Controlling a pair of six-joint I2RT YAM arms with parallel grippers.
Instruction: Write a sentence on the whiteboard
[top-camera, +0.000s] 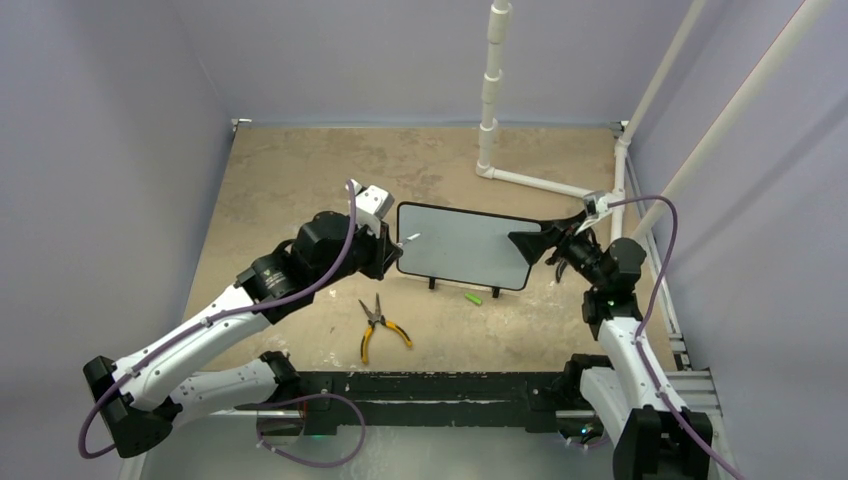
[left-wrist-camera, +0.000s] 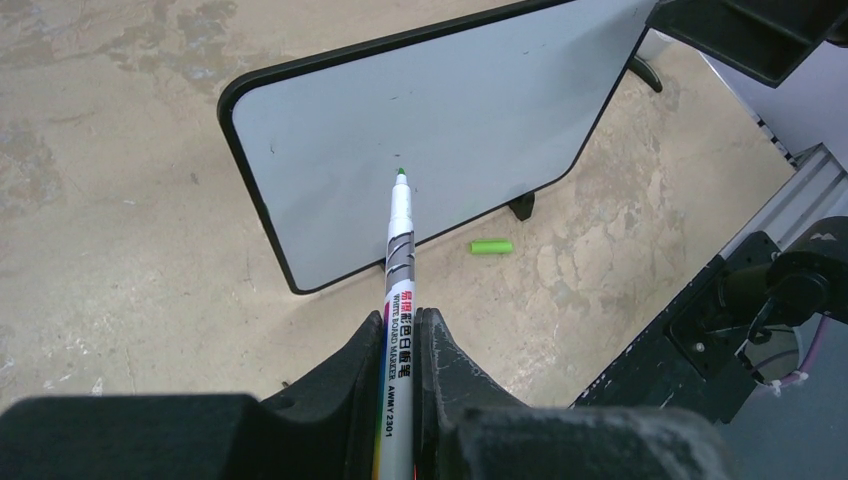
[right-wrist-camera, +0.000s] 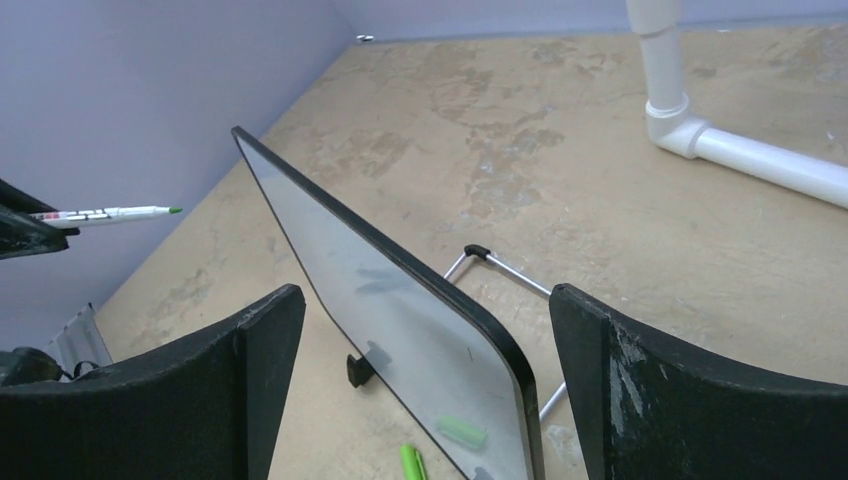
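A whiteboard (top-camera: 465, 245) with a black frame stands tilted on small feet, its face bare but for a few tiny specks. My left gripper is shut on a white marker (left-wrist-camera: 400, 250), whose uncapped green tip points at the board; contact with the surface cannot be made out. At the board's right end is my right gripper, its fingers (right-wrist-camera: 640, 390) spread on either side of the board's edge without visibly touching it. The green cap (left-wrist-camera: 491, 246) lies on the table in front of the board.
Yellow-handled pliers (top-camera: 375, 325) lie on the table in front of the left arm. A dark tool (top-camera: 560, 268) rests right of the board, partly hidden. White pipes (top-camera: 535, 182) stand behind and to the right. The table's back left is clear.
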